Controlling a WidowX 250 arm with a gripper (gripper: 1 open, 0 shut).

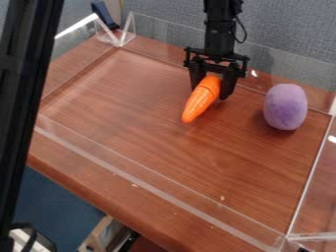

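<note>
An orange carrot (201, 98) lies slanted near the back of the wooden board, its tip toward the front left. My black gripper (213, 79) hangs from the top of the view over the carrot's back end, its fingers around that end; whether they are closed on it is hard to see. A purple oval object (285, 106), like an eggplant, rests to the right of the carrot.
Clear plastic walls border the board (144, 167). A dark blue item (104, 15) is at the back left corner. The middle and front of the board are free. A black post runs down the left edge.
</note>
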